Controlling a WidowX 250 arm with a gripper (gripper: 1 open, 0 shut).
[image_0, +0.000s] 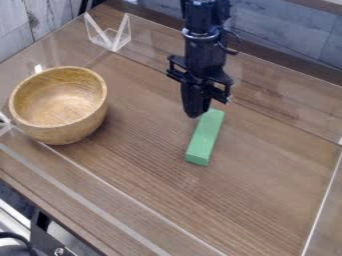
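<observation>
The dark robot arm reaches down from the top centre, its gripper (201, 98) shut, with no object visible between its fingers, just above and behind a green rectangular block (205, 136). The block lies lengthwise on the wooden table (254, 185), right of centre. A wide tan bowl (58, 105) sits at the left.
A small clear V-shaped object (110, 32) stands at the back left. The front and right parts of the table are clear. The table's left edge runs along the lower left, with dark material beyond it.
</observation>
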